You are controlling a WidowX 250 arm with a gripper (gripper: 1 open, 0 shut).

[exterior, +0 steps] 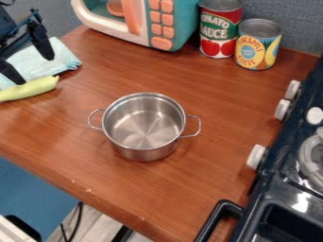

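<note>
My black gripper (pixel 28 59) is at the far left edge, partly out of frame, above a light blue cloth (pixel 53 58) and a yellow banana-like item (pixel 28 88). Its two dark fingers look spread apart, with nothing visible between them. A steel pot (pixel 143 142) with two wire handles stands near the middle of the wooden table.
A toy microwave (pixel 161 24), a tomato sauce can (pixel 218 33) and a yellow-labelled can (pixel 258 47) stand at the back. A black toy stove (pixel 284 198) fills the right side. The table (pixel 151 71) is clear around the pot.
</note>
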